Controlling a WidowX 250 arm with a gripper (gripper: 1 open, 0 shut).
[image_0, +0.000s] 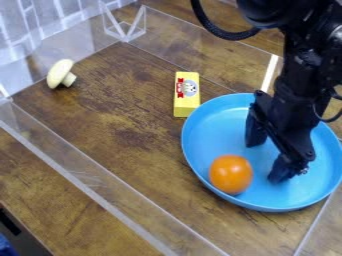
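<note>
A blue round bowl (226, 135) sits at the right of the table, with an orange ball (230, 173) resting in its lower left part. My black gripper (278, 156) is over the right side of the bowl, its fingers pointing down into it, to the right of the orange ball and apart from it. It looks open, and I see nothing held in it, though its dark shape makes the fingers hard to make out.
A yellow box (186, 94) lies above the bowl. A white mushroom-like object (62, 73) is at the far left. Clear strips border the wooden surface, which is free at the middle left.
</note>
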